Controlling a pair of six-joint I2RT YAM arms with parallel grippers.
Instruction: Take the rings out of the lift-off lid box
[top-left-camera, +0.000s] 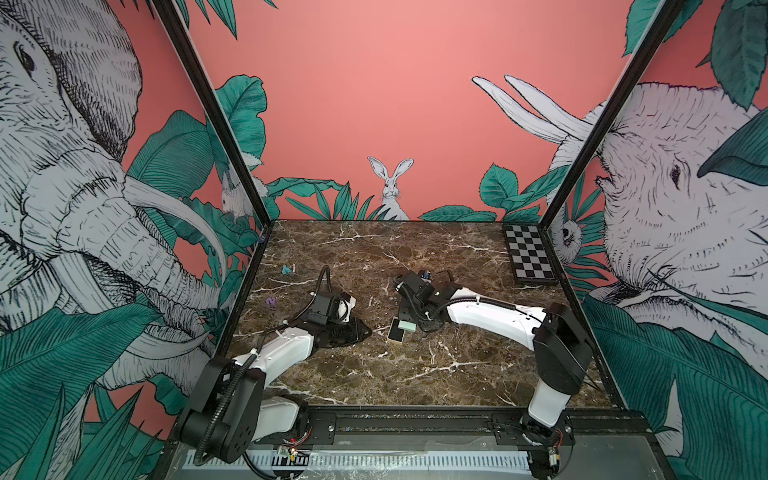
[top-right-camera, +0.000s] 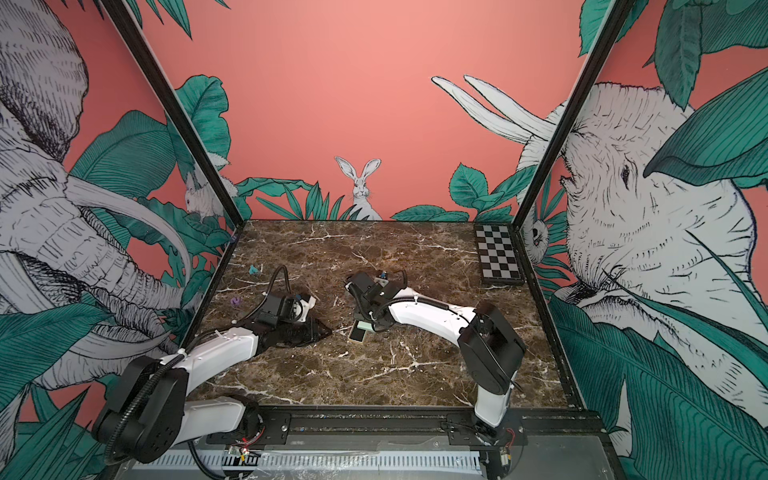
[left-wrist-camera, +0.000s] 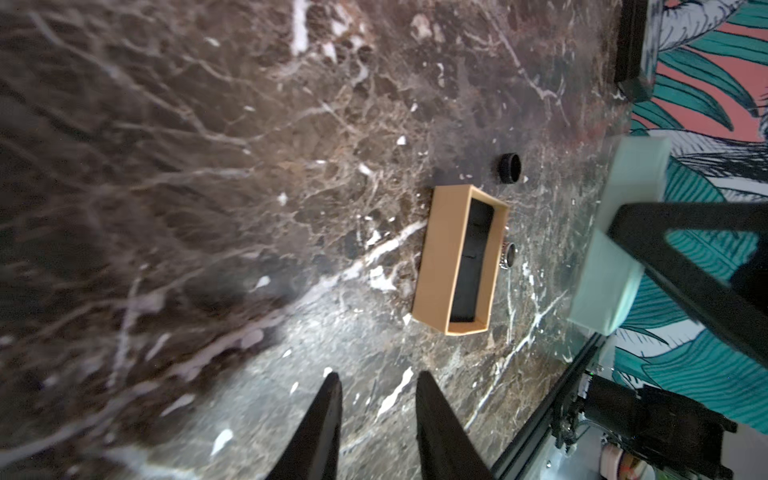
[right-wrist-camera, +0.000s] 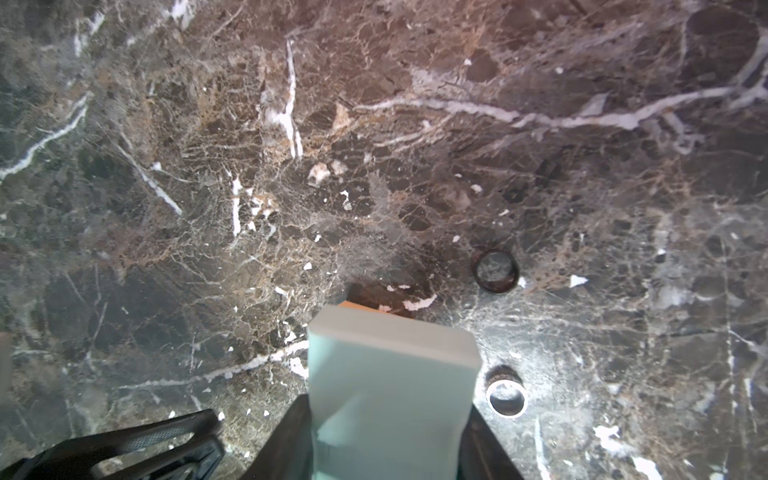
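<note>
The tan box base (left-wrist-camera: 442, 260) with its black insert (left-wrist-camera: 472, 256) rests on the table, its open side showing. Two rings lie on the table beside it: a dark ring (right-wrist-camera: 496, 271) and a silver ring (right-wrist-camera: 506, 397). My right gripper is shut on the pale green lid (right-wrist-camera: 392, 360), holding it above the table. From the right wrist, the lid hides nearly all of the base. My left gripper is partly open with nothing between its fingers, low over the table left of the base in the top left view (top-left-camera: 395, 329).
A checkered board (top-left-camera: 529, 254) lies at the back right. A small teal item (top-left-camera: 286, 270) and a purple one (top-left-camera: 270, 301) sit toward the left edge. The front middle of the marbled table (top-left-camera: 416, 376) is clear.
</note>
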